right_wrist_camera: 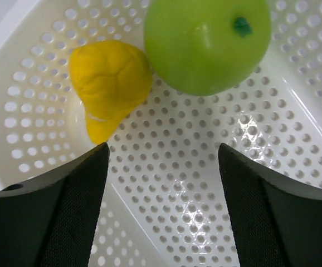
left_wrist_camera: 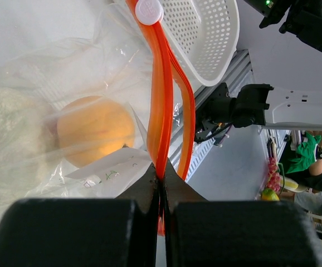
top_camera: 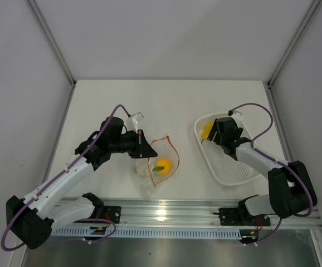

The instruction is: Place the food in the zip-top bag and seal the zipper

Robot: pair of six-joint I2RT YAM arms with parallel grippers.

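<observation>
The zip top bag (top_camera: 155,169) lies open on the table with an orange food (left_wrist_camera: 96,129) and a pale item inside. My left gripper is shut on the bag's orange zipper edge (left_wrist_camera: 160,94). My right gripper hangs open over the white basket (right_wrist_camera: 172,217), nothing between its fingers. In the right wrist view a yellow food (right_wrist_camera: 111,83) and a round green food (right_wrist_camera: 205,39) lie in the basket, just beyond the fingertips.
The basket takes up the table's right side. The back and left of the table (top_camera: 122,97) are clear.
</observation>
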